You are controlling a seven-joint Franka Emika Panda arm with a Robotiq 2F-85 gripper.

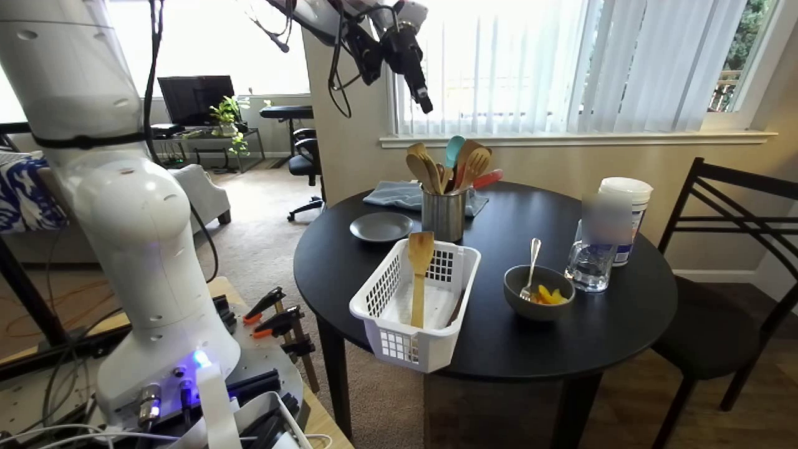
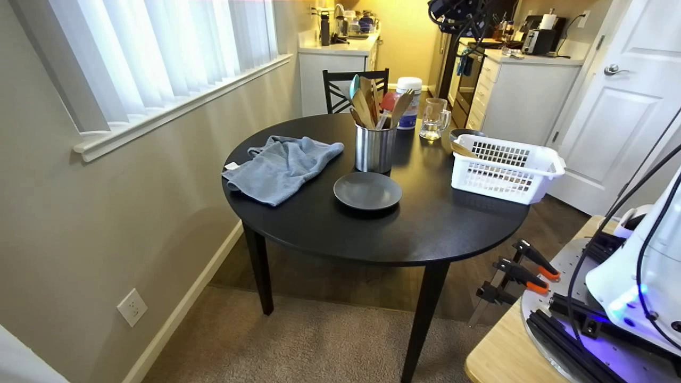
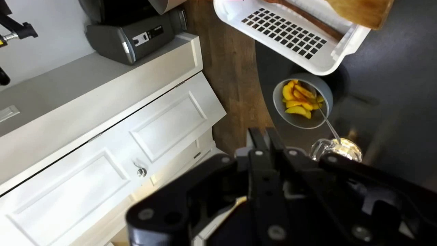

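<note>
My gripper hangs high above the table, well clear of everything on it. In the wrist view its fingertips are close together, the gripper looks shut, and no object shows between them. A white basket sits at the table's near edge. Inside it a wooden spatula leans with its broad head over the far rim. A darker wooden utensil lies along the basket's side. Behind the basket stands a metal holder full of utensils.
A grey bowl with yellow pieces and a fork stands right of the basket. Beyond are a glass mug and a white tub. A grey plate and blue cloth lie on the window side.
</note>
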